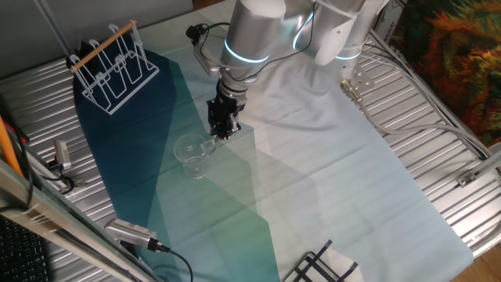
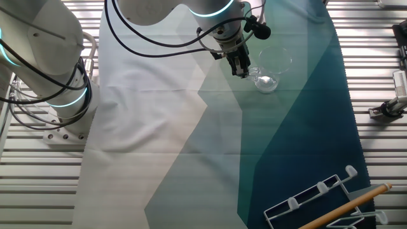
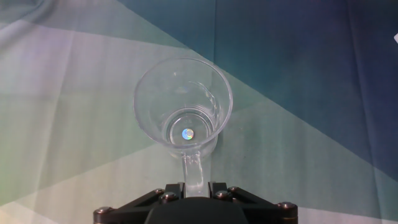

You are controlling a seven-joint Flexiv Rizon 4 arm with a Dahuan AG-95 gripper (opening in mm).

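Note:
A clear cup (image 3: 214,115) with a handle (image 3: 193,171) faces me upright in the wrist view, its open rim toward the camera and a small shiny round spot at its bottom. My gripper is shut on the handle, one dark fingertip on each side of it. In exterior view 1 the cup (image 1: 196,166) appears over the green part of the cloth, just beside the gripper (image 1: 222,138). Exterior view 2 shows the cup (image 2: 267,84) by the fingers as well. Whether its base touches the cloth, I cannot tell.
A white wire rack (image 1: 117,78) with a wooden bar stands on the dark blue cloth. A black wire frame (image 1: 319,266) lies at the front edge. Camera units (image 1: 129,233) sit along the left side. Much of the pale cloth (image 1: 344,172) is free, with some wrinkles.

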